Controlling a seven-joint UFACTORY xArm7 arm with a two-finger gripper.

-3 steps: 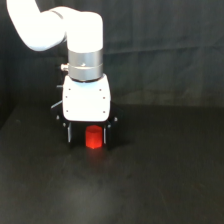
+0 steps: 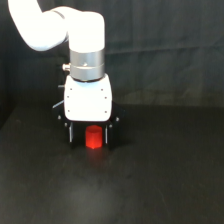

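Note:
A small red block (image 2: 94, 137) rests on the dark table. Above it is my white arm's gripper (image 2: 89, 139), pointing straight down. Its fingers (image 2: 107, 134) stand apart, one to each side of the block in this view, with dark gaps showing between them and it. The gripper is open. The block sits nearer the right finger than the left. Whether it lies directly between the fingers or slightly in front of them, I cannot tell.
The black tabletop (image 2: 150, 180) is bare around the block, with free room in front and to the right. A dark curtain (image 2: 165, 55) hangs behind the table.
The arm and gripper have shifted very slightly to the right. The block looks to be in the same place, and the fingers remain apart.

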